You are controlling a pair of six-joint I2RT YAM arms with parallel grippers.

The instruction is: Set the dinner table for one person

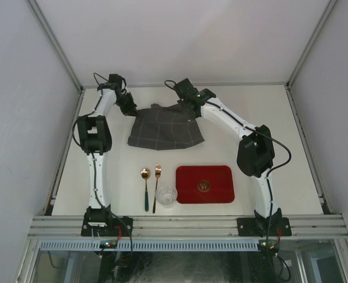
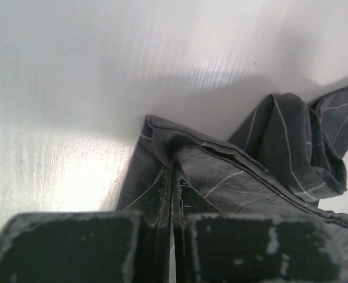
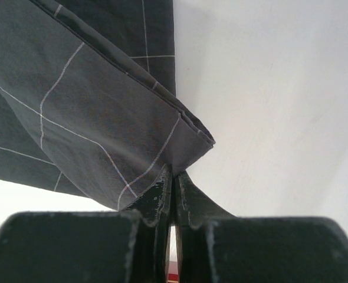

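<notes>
A dark grey cloth (image 1: 165, 128) with thin light lines lies on the upper middle of the table, its far edge bunched and folded. At its upper left corner, my left gripper is shut with a pinch of the cloth (image 2: 221, 171) between its fingertips. Over at the cloth's right side, my right gripper is also shut, gripping the other corner of the cloth (image 3: 97, 112). A red tray (image 1: 189, 177), a gold spoon (image 1: 145, 174) with a green handle, a fork (image 1: 157, 172) and a clear glass (image 1: 166, 194) are near the front edge.
The glass stands close against the tray's left side and the fork. White table surface (image 1: 292, 177) is bare on the right, and a clear strip runs between the cloth and the tableware. Walls enclose the back and sides.
</notes>
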